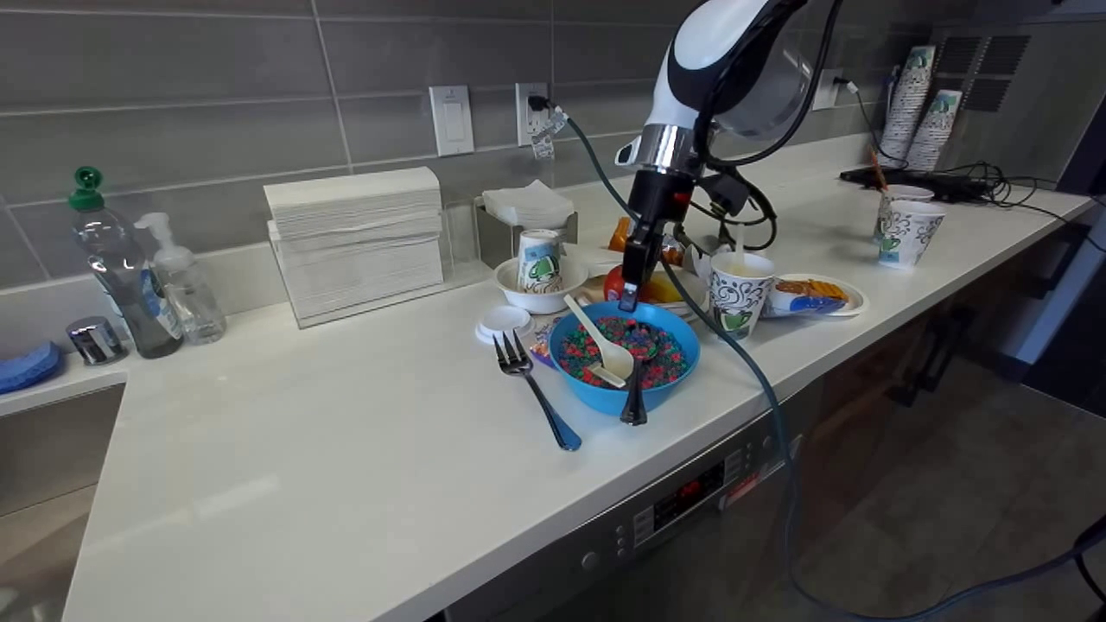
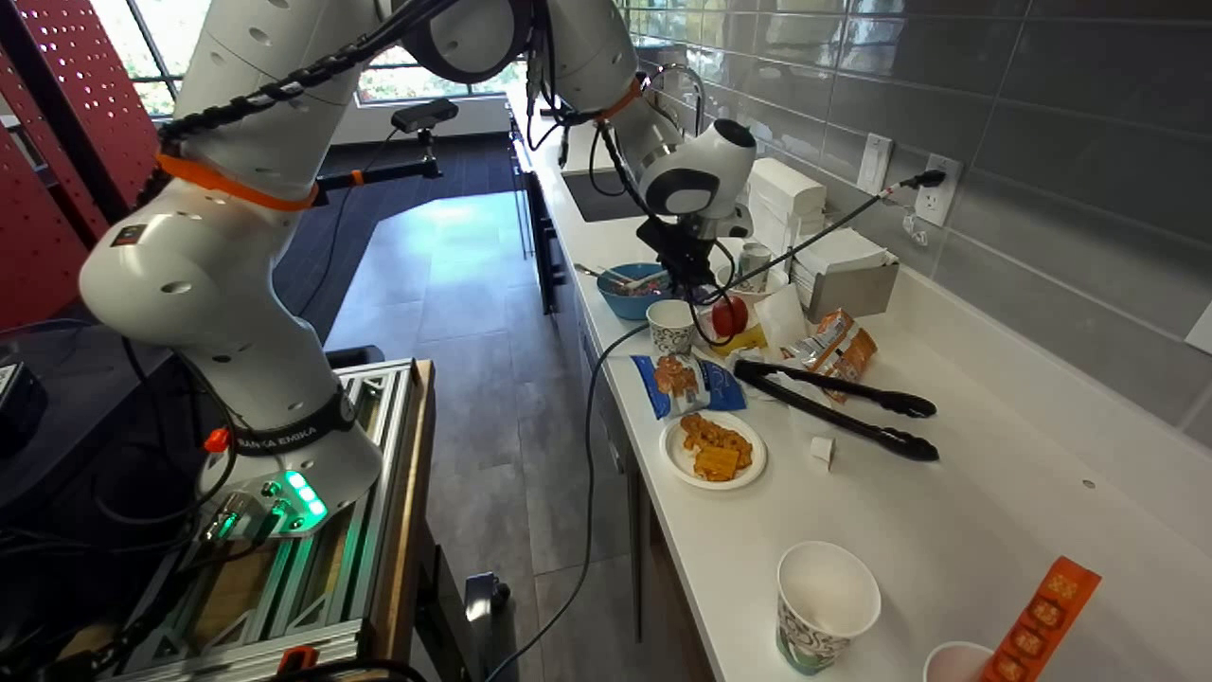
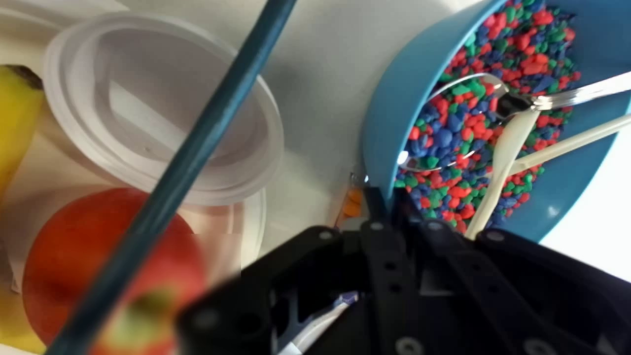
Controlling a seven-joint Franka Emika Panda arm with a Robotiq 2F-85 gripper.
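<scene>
A blue bowl (image 1: 594, 395) of red, green and blue pebble-like bits stands on the counter in exterior view 1. My gripper (image 1: 628, 301) reaches down to the bowl's far rim. From the wrist view, the gripper is shut on that rim, one fingertip outside and one inside the wall (image 3: 384, 112). Lying in the bowl are a metal spoon (image 3: 582, 94) and a white plastic spoon (image 3: 503, 155), with another white handle (image 3: 571, 145) beside them. Exterior view 2 shows the bowl (image 2: 627, 305) partly, the gripper's tips being hidden there.
Left of the bowl lies a fork (image 1: 546, 403); the counter (image 1: 342, 446) beyond it is clear. A patterned cup (image 1: 738, 301) stands close on the right. Behind are an apple (image 3: 88, 254) and a white bowl (image 1: 534, 301). A cable (image 3: 201, 142) crosses near my gripper.
</scene>
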